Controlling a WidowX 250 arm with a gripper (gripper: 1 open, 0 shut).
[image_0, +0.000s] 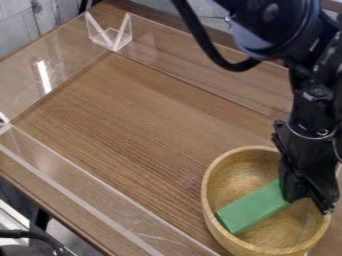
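Note:
My gripper (297, 180) reaches down from the upper right into the right side of a round yellow bowl (225, 168) near the front right. A green rectangular block (251, 207) lies tilted across the bowl's inside, its upper end by my fingertips. The fingers are largely dark and overlapping in view; I cannot see anything clearly held between them.
The wooden table (127, 120) is mostly clear on the left and centre. Clear plastic brackets (110, 32) stand at the back left, and transparent rails run along the left and front edges. Dark cables hang at the lower left.

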